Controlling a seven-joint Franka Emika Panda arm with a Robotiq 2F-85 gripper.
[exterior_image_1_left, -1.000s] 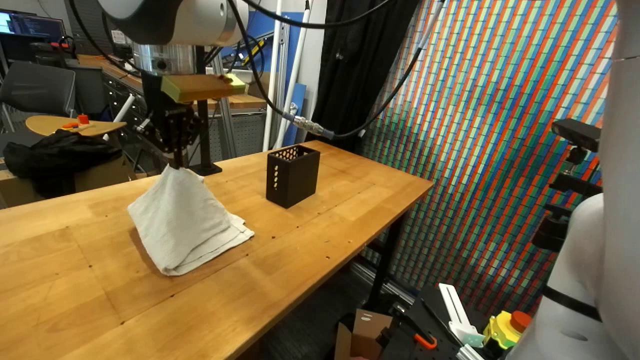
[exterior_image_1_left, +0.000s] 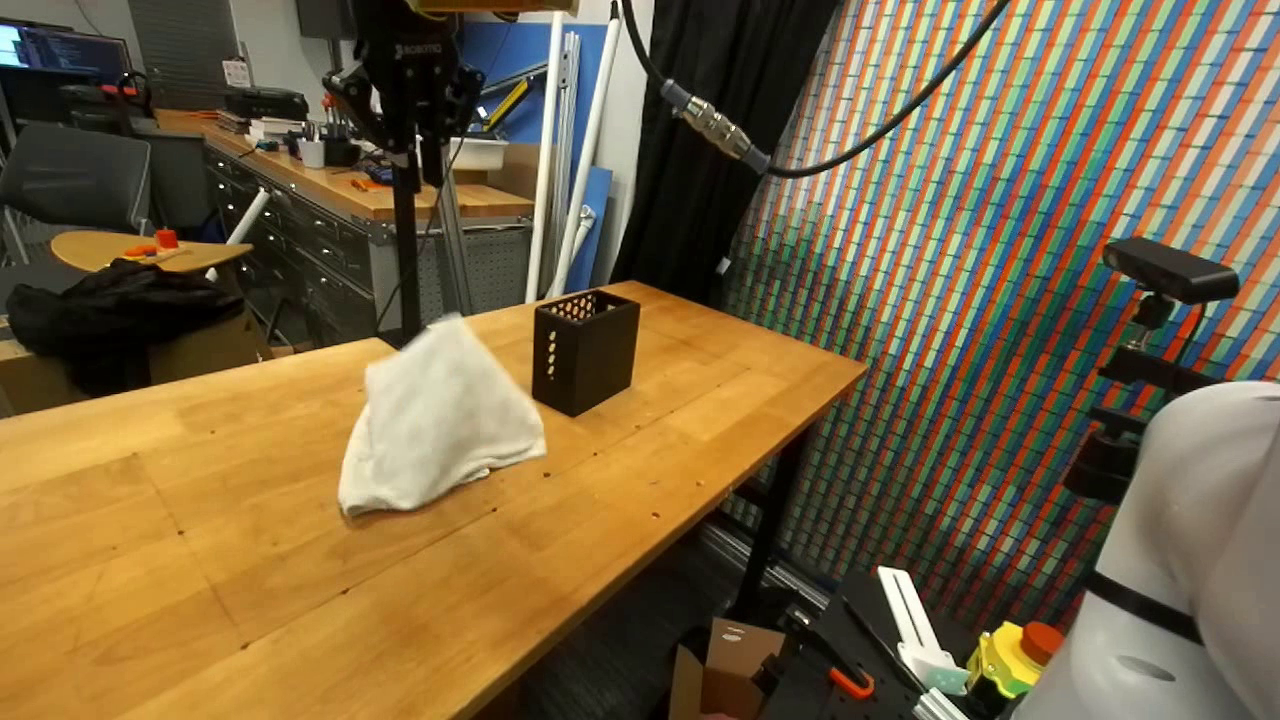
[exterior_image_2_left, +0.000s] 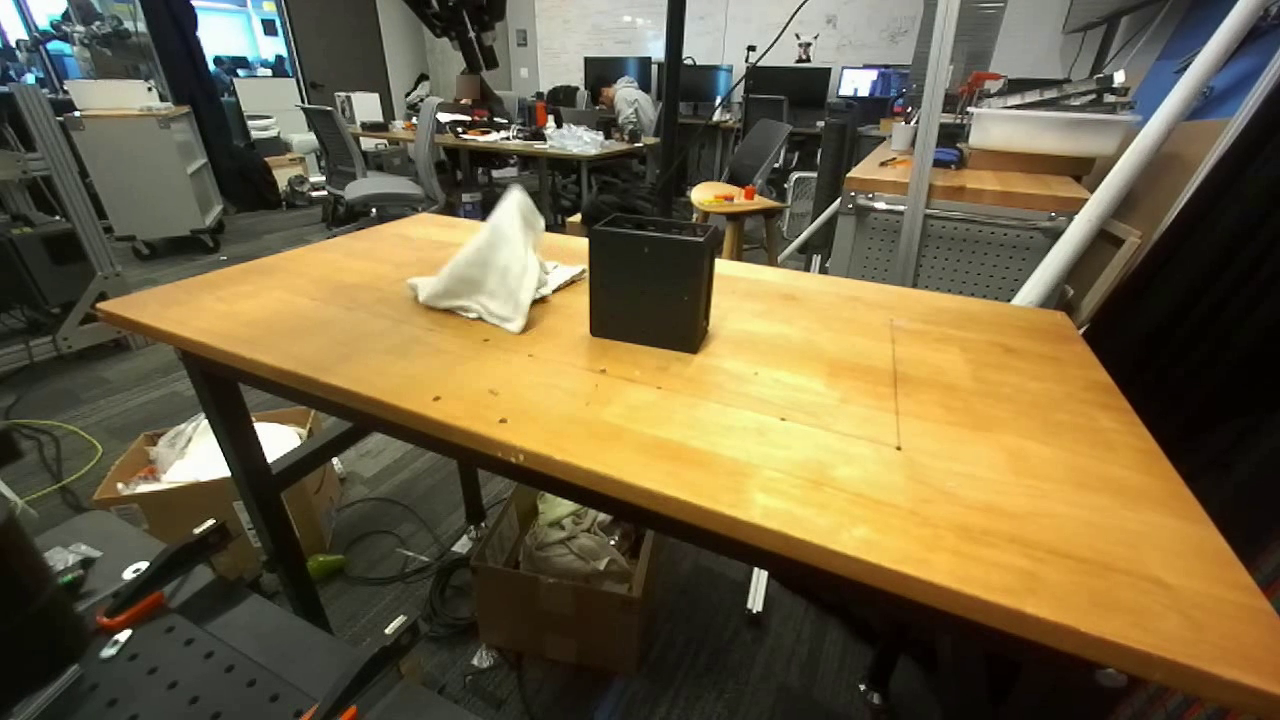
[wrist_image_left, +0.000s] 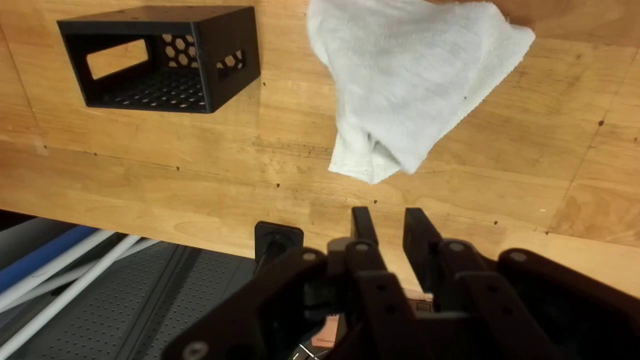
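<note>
A white cloth (exterior_image_1_left: 438, 420) stands on the wooden table in a loose, peaked heap, its top blurred in exterior view 1. Seen from exterior view 2, the cloth (exterior_image_2_left: 504, 266) rises to a point and spreads at its foot. High above it is my gripper (exterior_image_1_left: 415, 180), clear of the cloth. In the wrist view the gripper is open, with a gap between its fingers and nothing in it. The cloth (wrist_image_left: 420, 78) lies beyond the fingertips there.
Close by the cloth stands a black open-topped box (exterior_image_1_left: 588, 354) with perforated sides. The rest of the wooden table (exterior_image_2_left: 840, 360) is bare. A black post rises at the table's far edge in exterior view 1.
A second ago the gripper was low, at the cloth's peak. It has risen well clear and is apart from the cloth, which has shifted toward the box and changed shape.
</note>
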